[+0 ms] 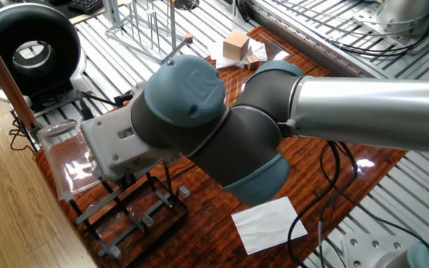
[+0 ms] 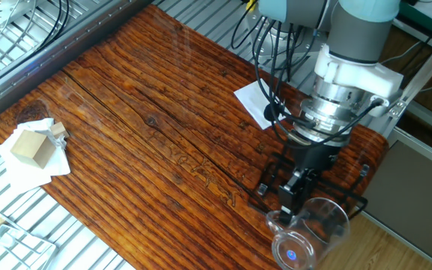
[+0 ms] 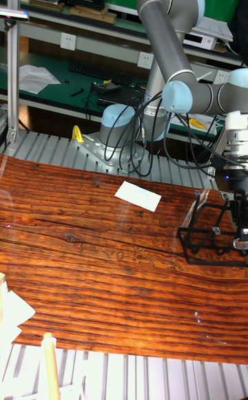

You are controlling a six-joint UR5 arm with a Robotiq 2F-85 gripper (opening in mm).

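A clear plastic jug hangs tilted at my gripper, its base turned toward exterior view 2. The fingers appear shut on it near the handle, though the exact contact is hard to make out. In exterior view 1 the jug shows left of the wrist, over the table's end, while the wrist hides the fingers. A black wire rack stands on the wooden table just beside and below the gripper. Exterior view 3 shows the rack at the right, with the jug mostly outside the picture.
White paper lies flat near the robot's base side. A wooden block and a smaller one rest on white sheets at the far end. A metal wire stand and a black ring-shaped device sit off the table. The table's middle is clear.
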